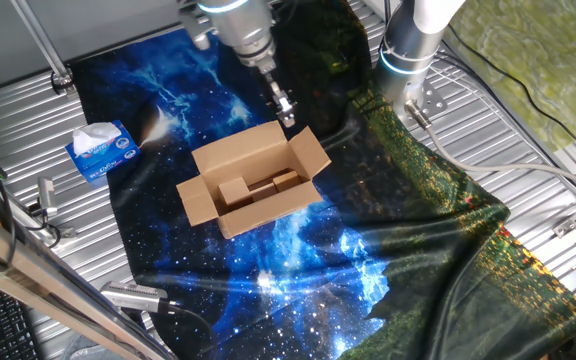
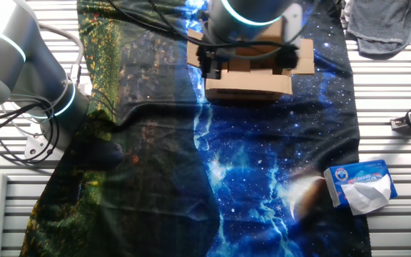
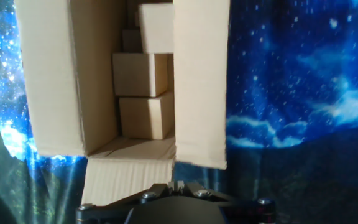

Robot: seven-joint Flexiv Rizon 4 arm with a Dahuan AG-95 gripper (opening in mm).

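Observation:
An open cardboard box [image 1: 258, 211] sits on the dark printed cloth with its flaps folded outward. Inside it lie several plain tan blocks; the wrist view shows a pale upper block [image 3: 157, 28], a middle block [image 3: 134, 74] and a lower block [image 3: 143, 118]. My gripper appears at the bottom of the wrist view, its fingertips together and nothing visible between them. From exterior view 1, the gripper [image 1: 286, 112] hangs above the cloth just beyond the box's far right corner, outside its opening. The arm covers part of the box [image 2: 248, 84] in exterior view 2.
A blue tissue box [image 1: 103, 152] stands on the left edge of the cloth. The arm's base [image 1: 405, 85] is at the back right. Folds ripple across the cloth [image 1: 438, 270] at the front right. Open cloth surrounds the box.

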